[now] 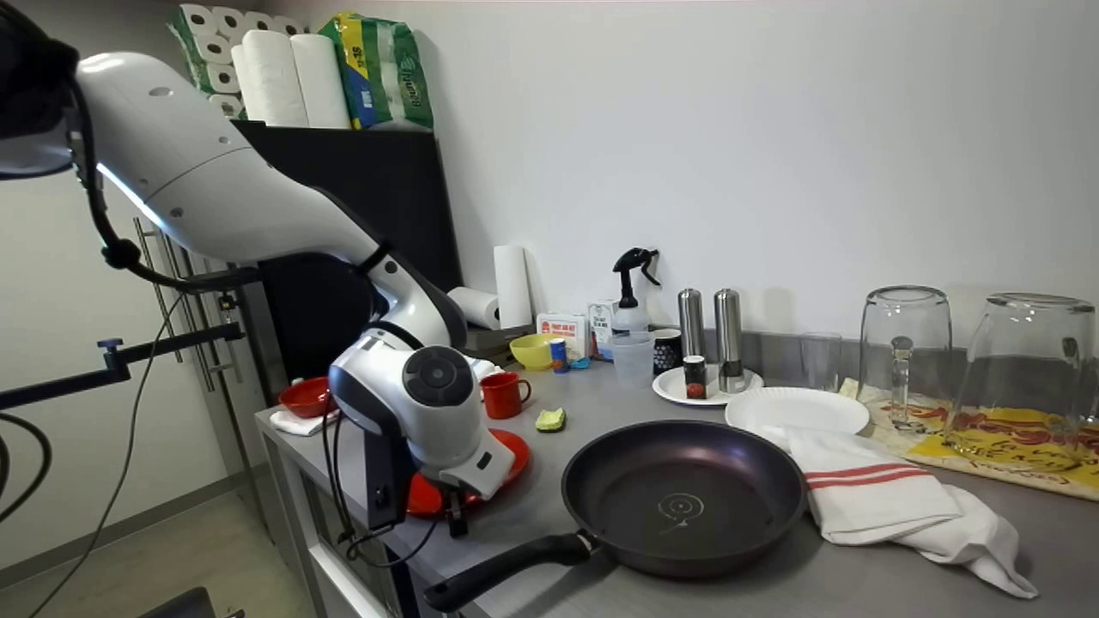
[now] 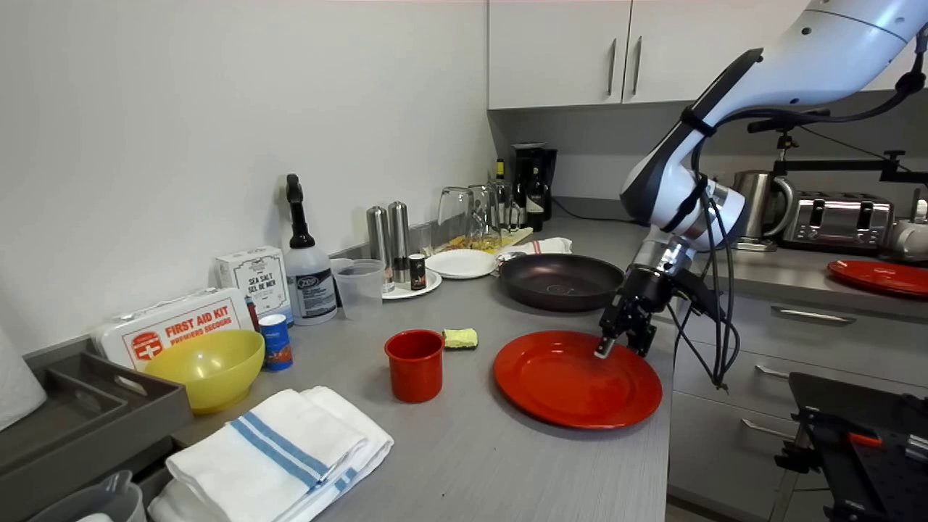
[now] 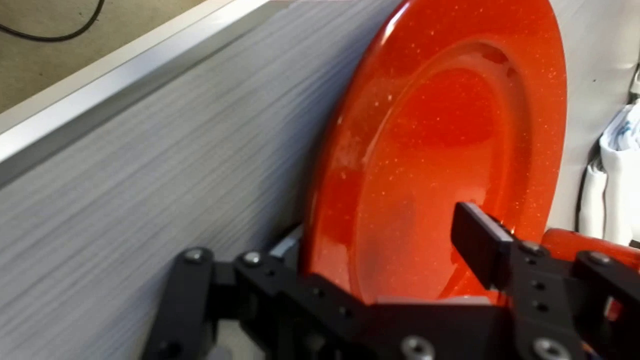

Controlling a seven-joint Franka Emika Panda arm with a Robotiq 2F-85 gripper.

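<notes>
A round red plate [image 2: 557, 391] lies on the counter near its front edge. At the plate's far-right rim in exterior view 2, my gripper [image 2: 622, 345] points down. In the wrist view the fingers of the gripper stand apart with the rim between them. One of the fingers [image 3: 480, 234] is over the plate's inside, while the other is low outside the rim and partly hidden. Whether either touches the plate I cannot tell. The arm covers part of the plate in exterior view 1.
A red mug [image 2: 414, 365] and a sponge [image 2: 460, 338] are beside the plate. The dark frying pan [image 1: 685, 499] sits close by, its handle [image 1: 505, 572] toward the counter's edge. Folded towels [image 2: 278, 452] lie at the front left, with bare counter between.
</notes>
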